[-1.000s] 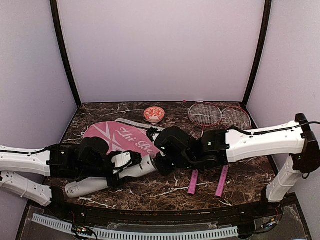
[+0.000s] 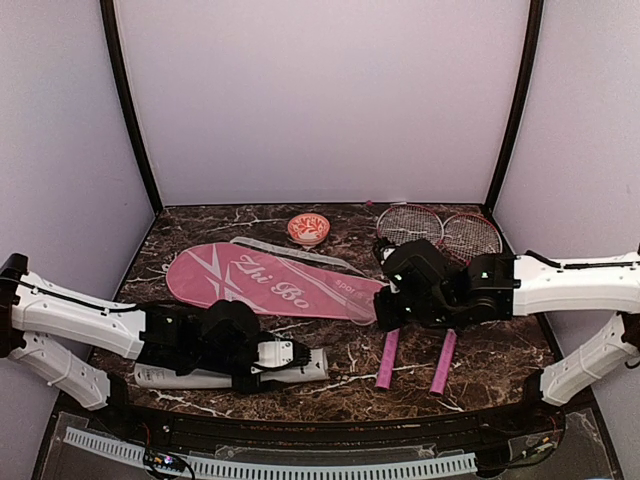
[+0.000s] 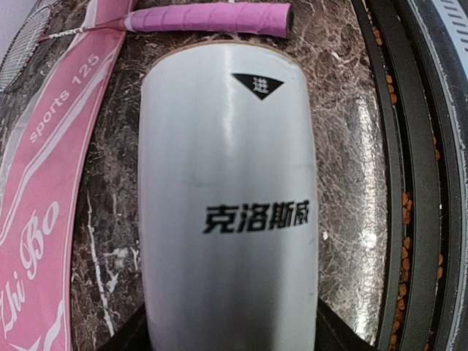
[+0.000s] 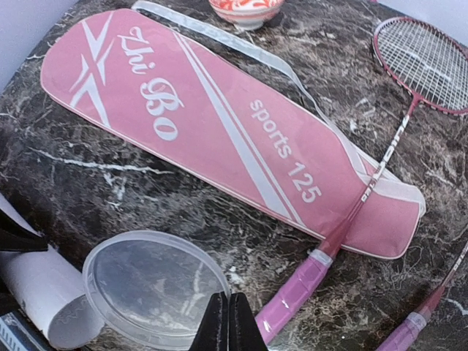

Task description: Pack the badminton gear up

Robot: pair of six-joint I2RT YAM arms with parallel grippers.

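Observation:
My left gripper is shut around the white shuttlecock tube (image 3: pixel 230 168), which lies along the table's front left in the top view (image 2: pixel 185 378). The tube's open end (image 4: pixel 77 323) faces right. My right gripper is shut with the thin rim of a clear plastic lid (image 4: pixel 153 285) at its fingertips, apart from the tube. Behind them the pink racket bag (image 2: pixel 265 280) lies flat. Two rackets lie at the right, with pink handles (image 2: pixel 387 360) (image 2: pixel 443 362) towards the front; one racket's shaft (image 4: pixel 384 161) crosses the bag's right end.
An orange patterned bowl (image 2: pixel 308 229) stands at the back, behind the bag. The racket heads (image 2: pixel 410 224) (image 2: pixel 471 238) lie at the back right. Bare dark marble table (image 2: pixel 340 385) shows between the tube and the handles.
My right gripper has moved right, away from the tube's end, with the clear lid now visible at it. My left gripper has moved slightly right and down with the tube, which lies more level.

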